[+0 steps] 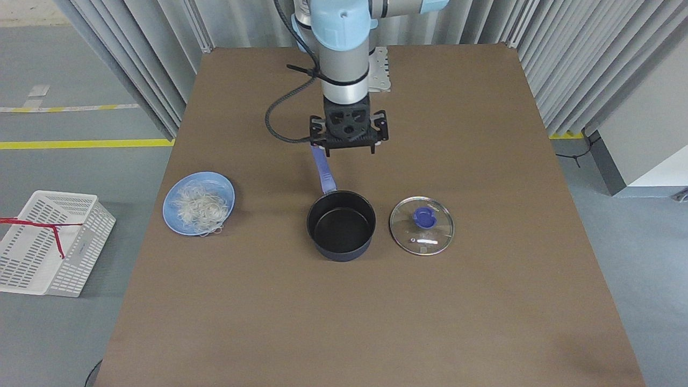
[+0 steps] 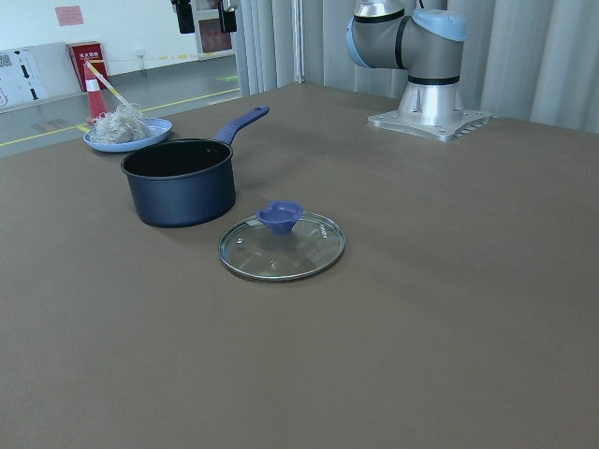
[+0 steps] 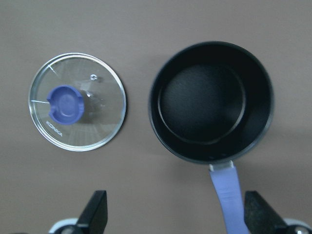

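Note:
A dark blue saucepan (image 1: 340,226) with a lilac handle (image 3: 226,195) sits mid-table. Its glass lid (image 1: 422,238) with a blue knob (image 2: 280,217) lies flat beside it, to the right in the front view. In that view my gripper (image 1: 349,147) hangs over the pot's handle; in the left view it is high at the top edge. The wrist view shows the two fingers (image 3: 96,214) wide apart, open, with the handle below, near one finger.
A blue plate (image 1: 175,213) of white noodle-like strands lies left of the pot. A white basket (image 1: 87,258) stands off the table at the left. The near part of the table (image 1: 387,322) is clear.

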